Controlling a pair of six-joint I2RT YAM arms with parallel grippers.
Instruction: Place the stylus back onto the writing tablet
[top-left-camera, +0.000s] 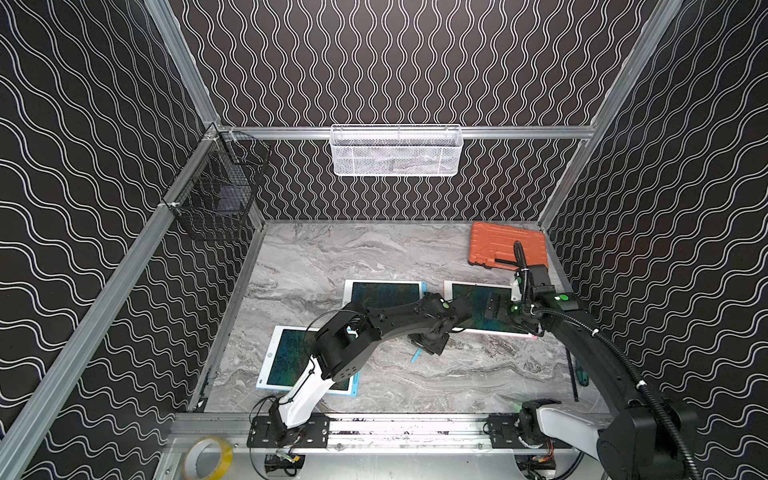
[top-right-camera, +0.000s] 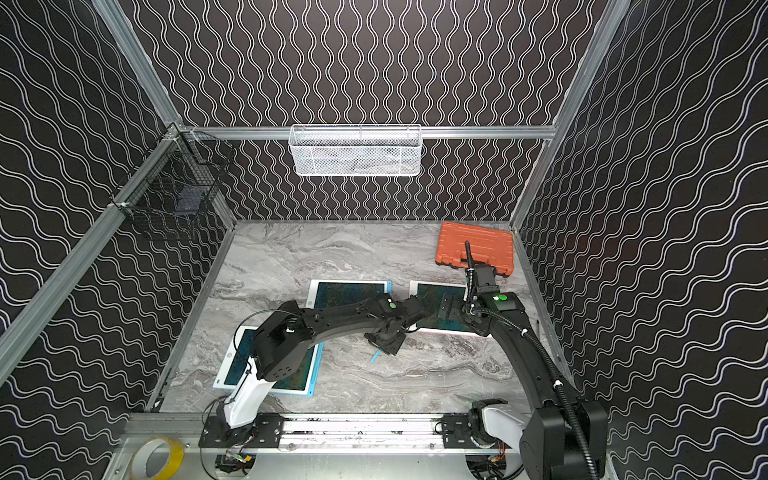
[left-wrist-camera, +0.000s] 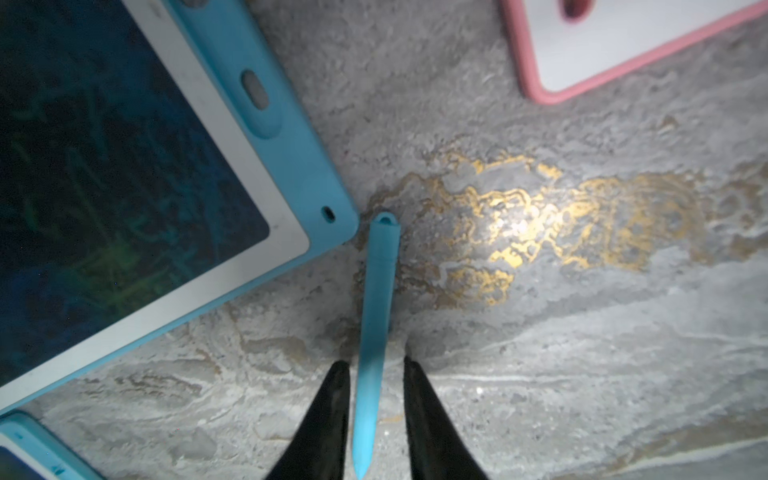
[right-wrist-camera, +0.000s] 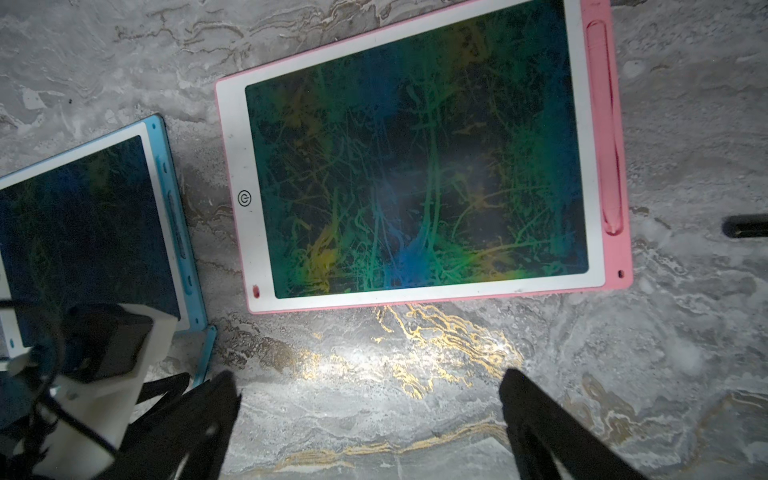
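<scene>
On the grey marbled table lies a thin blue stylus (left-wrist-camera: 373, 336), its upper end close to the corner of a blue-edged writing tablet (left-wrist-camera: 296, 196). Above it is my left gripper, shut to a narrow gap. The stylus shows through this gap with a strip of table on either side; I see no finger touching it. In the top left view only a short piece of stylus (top-left-camera: 416, 354) shows beside the left arm's end. Over by the pink-edged tablet (right-wrist-camera: 416, 160), my right gripper stands wide open and empty.
Another blue-edged tablet (top-left-camera: 276, 360) lies at the front left, partly under the left arm. An orange case (top-left-camera: 508, 244) sits at the back right. White (top-left-camera: 396, 152) and black (top-left-camera: 228, 192) wire baskets hang on the frame. The front middle table is bare.
</scene>
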